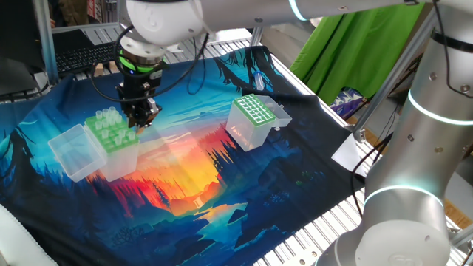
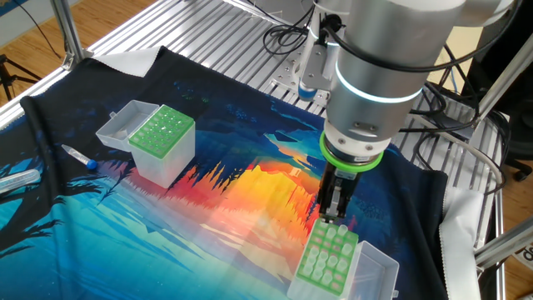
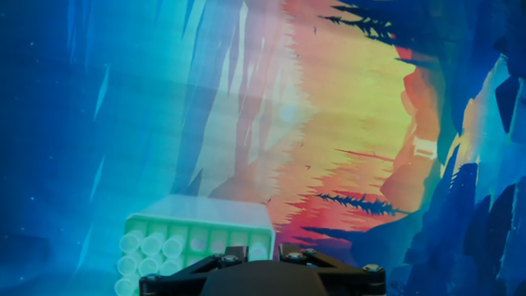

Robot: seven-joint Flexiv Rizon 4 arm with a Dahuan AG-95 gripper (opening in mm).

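Observation:
My gripper [image 1: 142,118] hangs beside the far right edge of the tube-filled rack box [image 1: 118,157] in exterior view 1. That box has a green top carrying several clear tubes [image 2: 323,265], and its clear lid is folded open. In the wrist view, the gripper has its fingers a small gap apart, with nothing visible between them. The same box [image 3: 201,212] lies below and left of them, partly hidden by the gripper. A second rack box [image 1: 250,127] with a green gridded top stands apart; no tubes show standing up from it.
A blue-capped pen or marker [image 2: 81,157] lies near the second box, with another clear item [image 2: 18,181] farther left. The printed cloth [image 1: 185,181] between the boxes is free. An open lid [image 2: 375,271] flanks the tube-filled box.

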